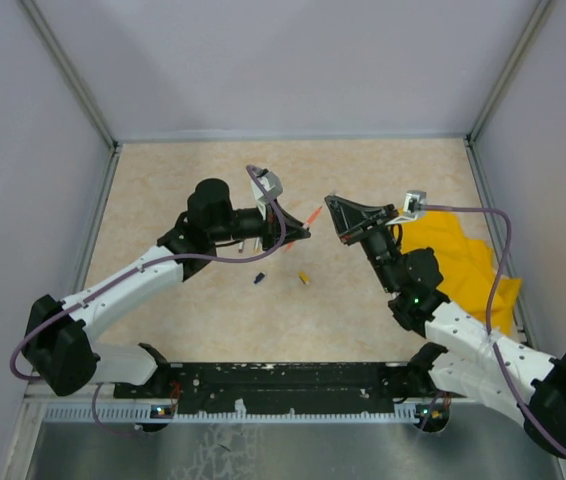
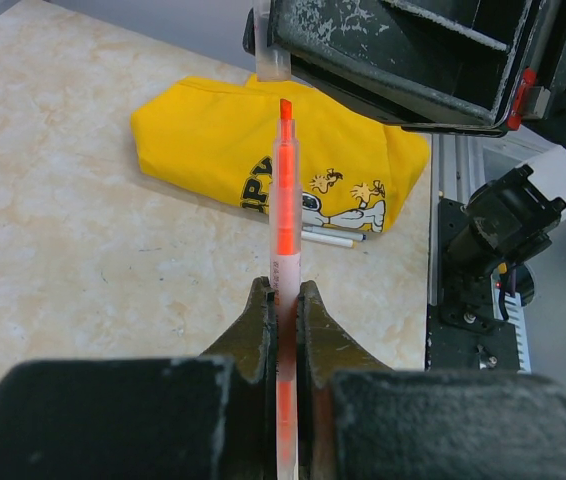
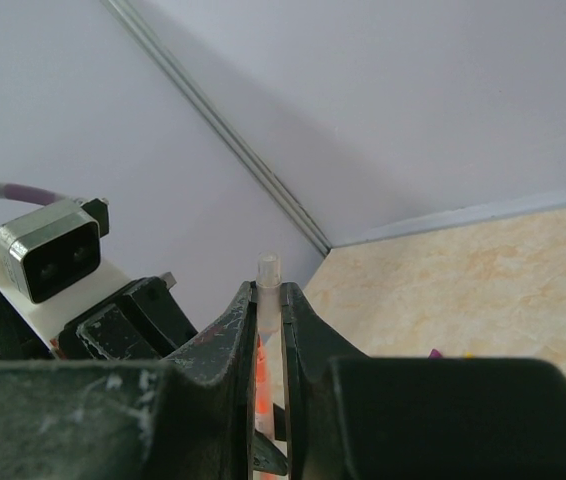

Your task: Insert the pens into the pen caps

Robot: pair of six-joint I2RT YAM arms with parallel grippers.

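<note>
An orange-red marker pen stands upright in the left wrist view, its tip bare and pointing up, with my left gripper shut on its barrel. Just above that tip hangs a clear cap, apart from the pen by a small gap. My right gripper is shut on this cap, whose closed end pokes up past the fingertips. In the top view the left gripper and the right gripper face each other closely over the table, the slanted pen between them.
On the table lie a dark blue cap and a yellow cap. A yellow cloth pouch rests at the right side, with pale pens beside it. The front middle of the table is clear.
</note>
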